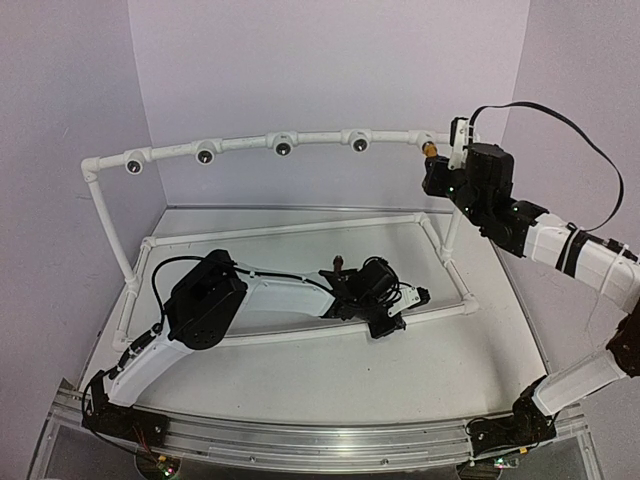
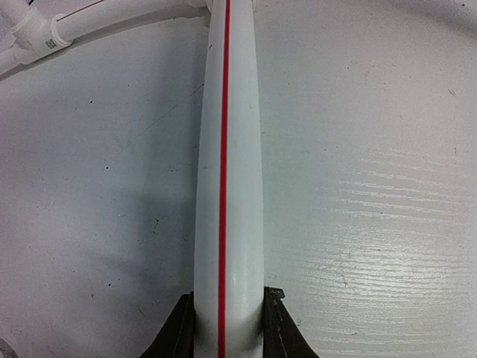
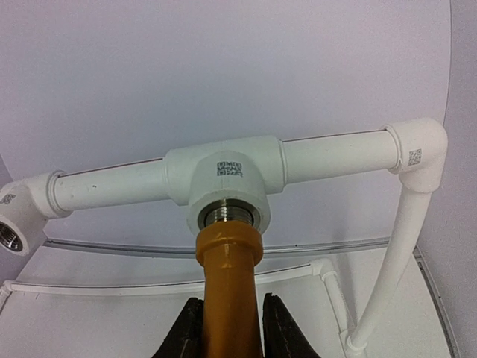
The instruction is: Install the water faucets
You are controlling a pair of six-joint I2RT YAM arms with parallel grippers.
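In the right wrist view, my right gripper is shut on an orange-brown faucet (image 3: 230, 287). The faucet's silver threaded end (image 3: 228, 212) is at the mouth of the rightmost white tee (image 3: 227, 175), with some thread visible outside the faucet's collar; how far it reaches inside cannot be told. From above, the faucet's tip (image 1: 429, 149) meets the upper pipe's right part. My left gripper is shut on the frame's white lower front pipe (image 2: 242, 164), which runs between its black fingers.
Several other tees line the upper pipe to the left, their round openings empty. The bottom frame's back pipe (image 1: 290, 231) lies on the white board. Most of the front floor (image 1: 300, 385) is bare.
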